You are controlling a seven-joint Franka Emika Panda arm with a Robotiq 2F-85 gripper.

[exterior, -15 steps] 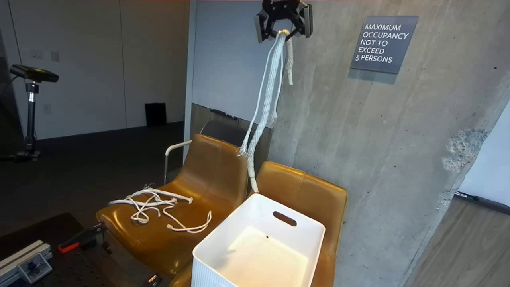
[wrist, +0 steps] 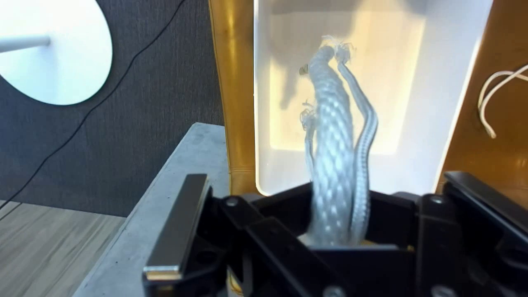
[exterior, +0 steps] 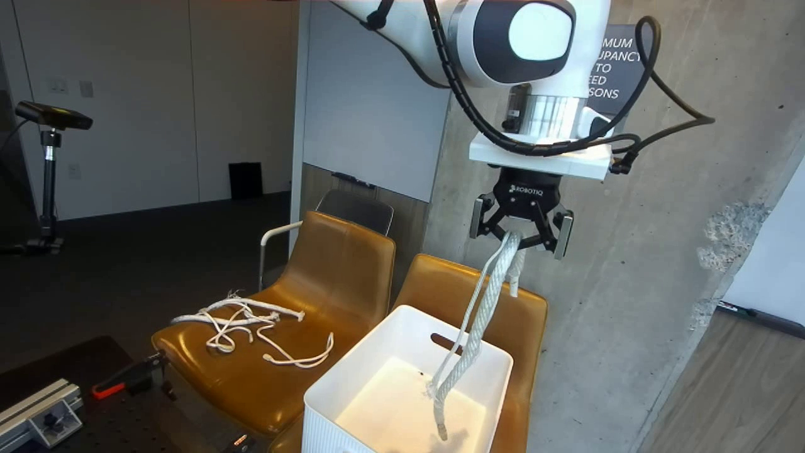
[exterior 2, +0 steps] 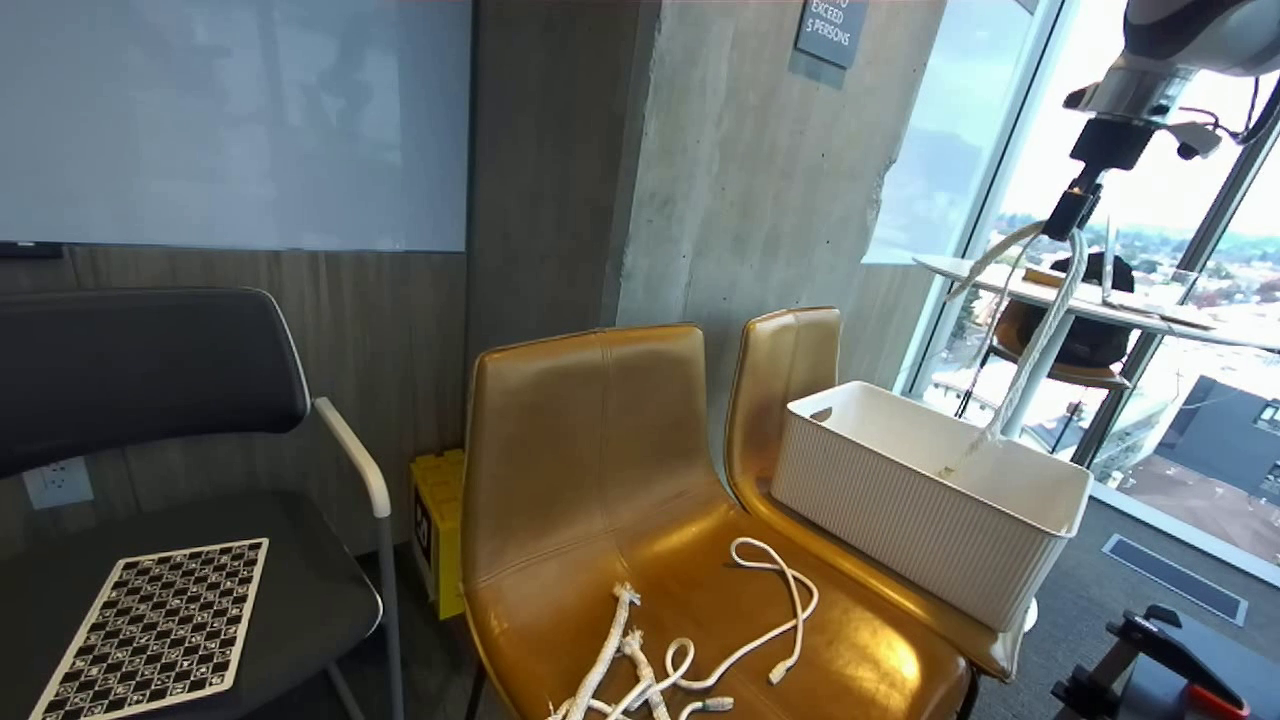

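My gripper (exterior: 513,240) is shut on white ropes, one thick and at least one thin, above the white bin. The thick rope (exterior: 485,306) hangs down on a slant, its lower end inside the bin (exterior: 344,362); a short end drops on the other side of the fingers. In the wrist view the thick rope (wrist: 330,143) and a thin cord (wrist: 365,141) run from between the fingers towards the bin floor. More white ropes (exterior: 239,317) lie in a loose tangle on the seat of the left tan chair, also seen as rope (exterior 2: 798,588) in the second exterior view.
The bin sits on the right tan chair (exterior: 528,317), near a concrete wall (exterior: 641,249). Beside it stands the other tan chair (exterior: 347,260). A black chair (exterior 2: 144,372) holds a patterned board (exterior 2: 162,630). Apart from the hanging ropes, the bin looks empty.
My gripper has moved right and down with the ropes in it. Their lower ends now hang inside the bin. The tangle on the chair is unchanged.
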